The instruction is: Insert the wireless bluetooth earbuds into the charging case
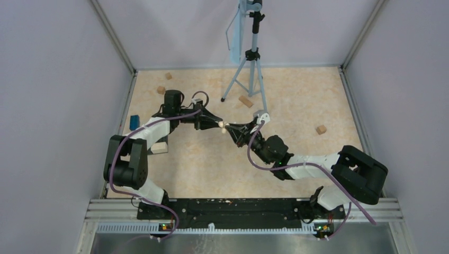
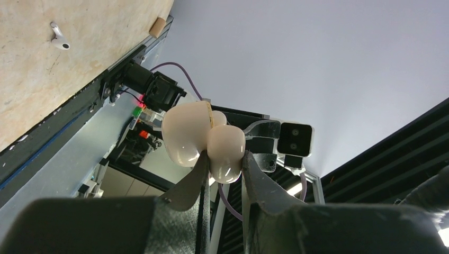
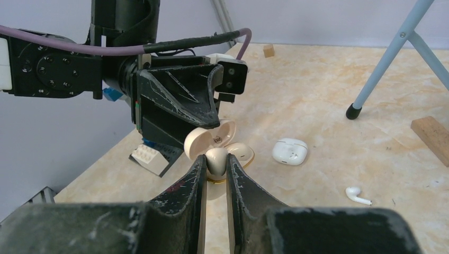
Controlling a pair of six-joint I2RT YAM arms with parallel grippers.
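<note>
A cream charging case [image 3: 197, 142] with its lid raised is held between the two grippers in mid-air. My left gripper [image 1: 219, 123] is shut on it, and a rounded cream part [image 2: 225, 151] fills the view between that gripper's fingertips. My right gripper is shut on a small cream piece at the case's front; whether it is an earbud or part of the case I cannot tell. A white earbud lies on the table, also seen in the left wrist view. A closed white case [image 3: 289, 151] lies behind it.
A tripod [image 1: 253, 79] stands at the back. Wooden blocks [image 1: 321, 129] lie around the table, and a dark tray with a light block [image 1: 159, 147] is at the left. The front middle of the table is clear.
</note>
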